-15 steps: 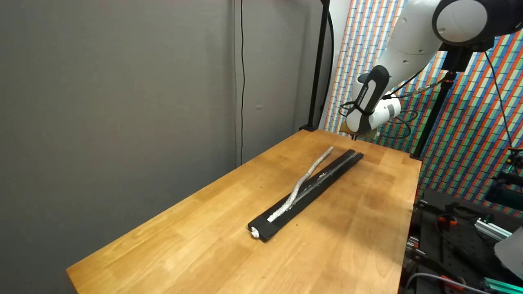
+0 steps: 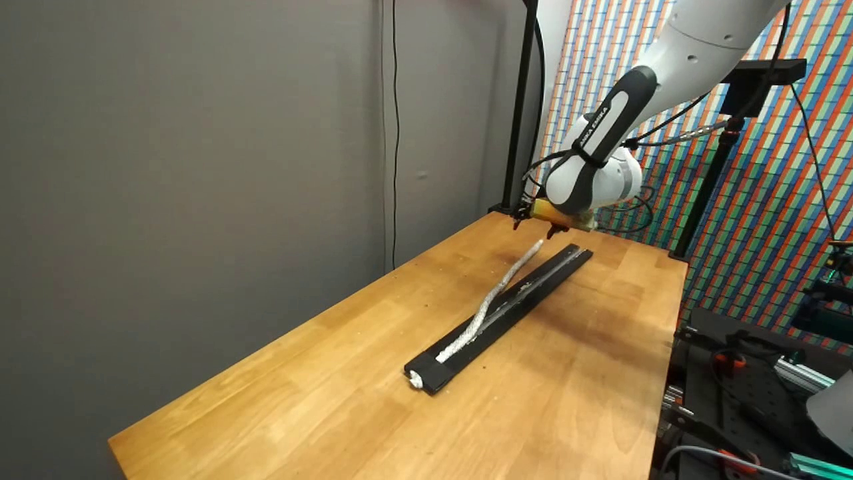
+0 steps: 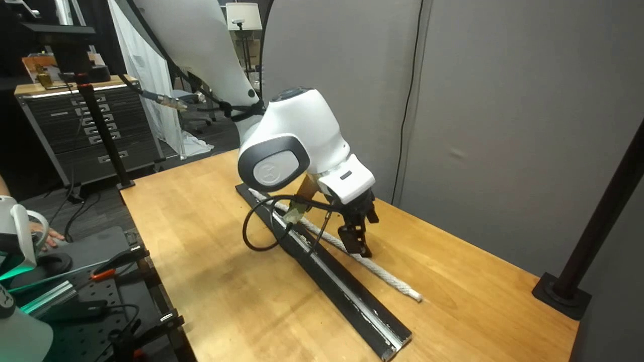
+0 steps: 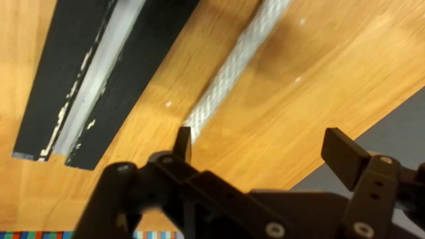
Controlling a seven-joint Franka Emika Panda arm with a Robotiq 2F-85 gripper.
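Observation:
A white braided rope [image 2: 493, 297] has one end in the near end of a black grooved bar [image 2: 520, 296]. From there it slants out of the groove onto the wooden table, its free end lying beside the bar. My gripper is open above the table near that free end. In the wrist view, the rope [image 4: 235, 65] runs down to the left finger [image 4: 183, 143], which hides its tip. Nothing is held between the fingers. The bar's pale groove [image 4: 95, 83] lies empty to the left.
Bare table [image 2: 304, 384] surrounds the bar. A grey wall [image 3: 513, 151] runs along the table's far side, with a black post [image 3: 594, 229] at its corner. Cables [image 3: 250, 232] loop beside the wrist.
In exterior view 1 the arm has moved left, over to the rope's free end. The gripper's fingers now show spread apart. The rope and bar have not moved.

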